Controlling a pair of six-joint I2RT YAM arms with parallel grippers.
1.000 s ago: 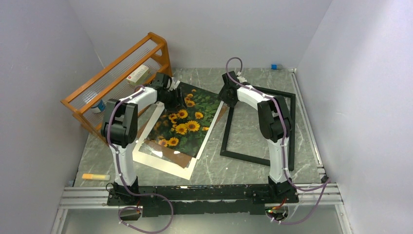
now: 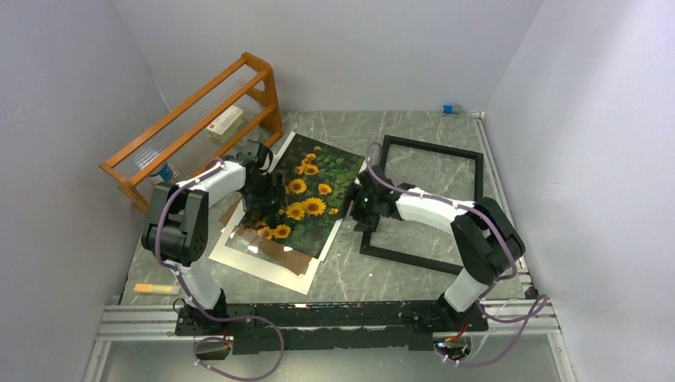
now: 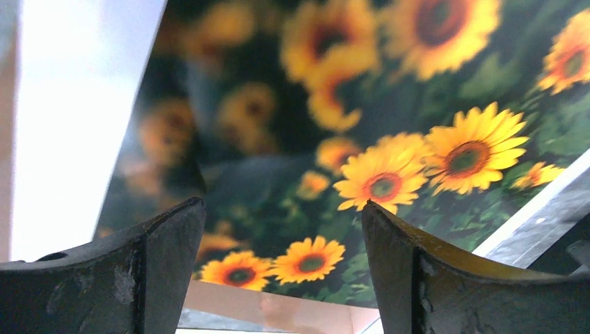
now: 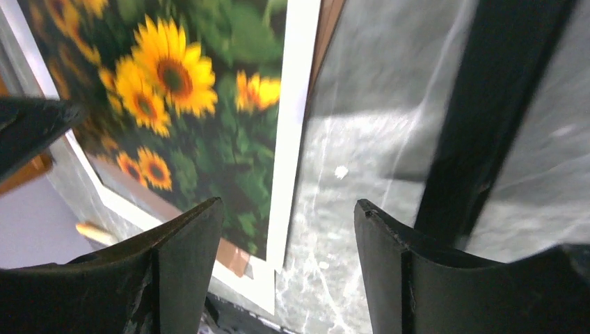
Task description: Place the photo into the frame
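Observation:
The sunflower photo (image 2: 318, 187) lies left of centre in the top view, over a brown board (image 2: 286, 256), a clear sheet and a white mat (image 2: 267, 274). A white border runs along the photo's sides. To its right the black frame (image 2: 410, 259) lies flat, with bare table inside it. My left gripper is open above the photo's left part, nothing between its fingers. Over the strip between the photo's right edge and the frame's left bar (image 4: 480, 118) is my right gripper, open and empty.
A wooden rack (image 2: 191, 103) with a small box (image 2: 226, 124) stands at the back left. A yellow stick (image 2: 157, 289) lies at the front left, and a small blue item (image 2: 451, 109) at the back right. Bare table shows in front of the frame.
Both grippers have come toward the front of the table, the left one also slightly leftward, the right one farther.

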